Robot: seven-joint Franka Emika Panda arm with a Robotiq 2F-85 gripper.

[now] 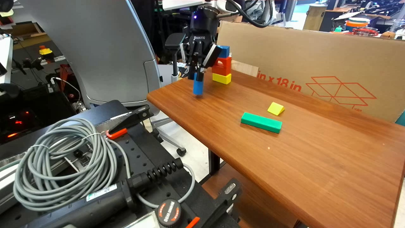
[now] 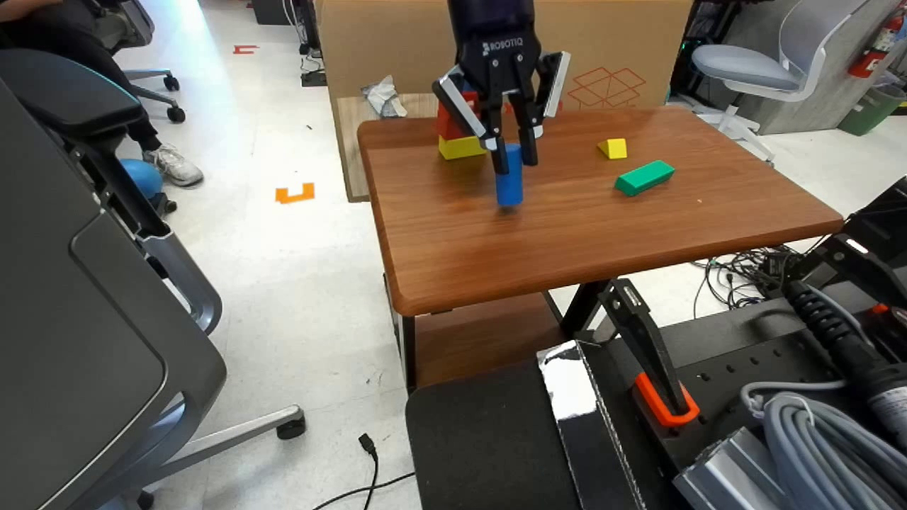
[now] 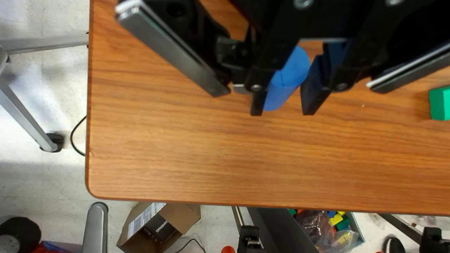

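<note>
A blue cylinder (image 1: 198, 87) hangs roughly upright below my gripper (image 1: 197, 78), which is shut on its upper part. In exterior view 2 the cylinder (image 2: 509, 183) is low over the left part of the table; whether its base touches the wood is hard to tell. The wrist view shows the blue cylinder (image 3: 287, 80) between the two dark fingers. Beside it stands a stack: a yellow block (image 1: 222, 78) at the bottom, a red arch block (image 1: 222, 66) above it and a blue cube (image 1: 224, 51) on top. In exterior view 2 my gripper partly covers this stack.
A green bar (image 1: 261, 123) and a yellow wedge (image 1: 276, 108) lie farther along the wooden table (image 1: 322, 163). A cardboard sheet (image 1: 315, 64) stands along the back edge. The table's front stretch is bare.
</note>
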